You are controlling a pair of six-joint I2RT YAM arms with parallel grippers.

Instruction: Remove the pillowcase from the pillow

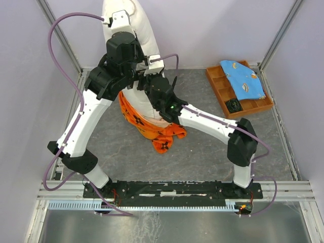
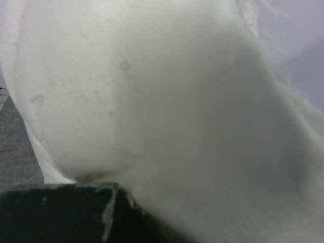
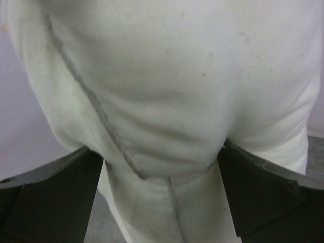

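Observation:
The white pillow [image 1: 146,36] hangs upright at the back left, its top beyond the top view's edge. An orange pillowcase [image 1: 132,117] with dark motifs is bunched around its lower end, draping onto the table. My left gripper [image 1: 138,58] is shut on the pillow's upper part; the left wrist view shows the cloth [image 2: 152,116] dented beside a dark finger [image 2: 55,212]. Just below, my right gripper [image 1: 139,77] is open, its fingers [image 3: 268,195] on either side of the seamed white fabric [image 3: 177,101]. The arms partly hide the pillow's middle.
A wooden tray [image 1: 218,93] at the back right holds a folded blue cloth [image 1: 243,80] and a dark item [image 1: 233,105]. Grey tabletop [image 1: 202,157] is bare in front and to the right. The two grippers are very close together.

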